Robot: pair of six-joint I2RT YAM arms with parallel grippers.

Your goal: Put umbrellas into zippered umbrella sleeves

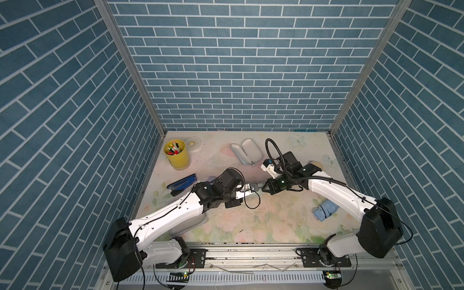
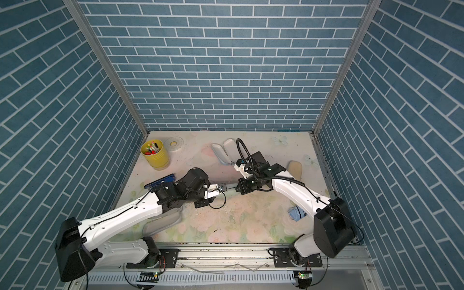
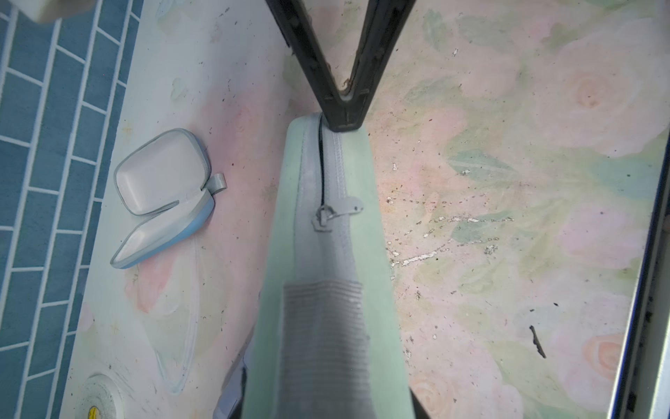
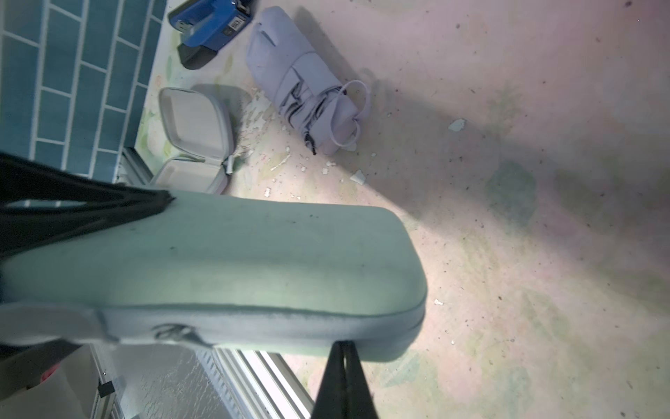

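My left gripper (image 1: 253, 187) is shut on the pale green sleeve (image 3: 380, 279), its fingers mostly hidden under it. The sleeve's grey zip has a metal pull (image 3: 324, 216) partway along, with a dark open slit between it and the far end. My right gripper is shut, its tips against the zip edge at that far end; nothing clearly shows between them. A lavender umbrella (image 4: 300, 80) lies on the table beyond the sleeve. At the right lies a blue umbrella (image 1: 325, 209). Whether the green sleeve holds an umbrella cannot be seen.
An open white-and-blue sleeve (image 3: 164, 174) lies at the back. Another open grey sleeve (image 4: 192, 125) is at front left, partly under the left arm. A beige item (image 2: 294, 170) sits at right. A blue stapler (image 1: 181, 182) and yellow pen cup (image 1: 177, 155) stand left. The front middle is clear.
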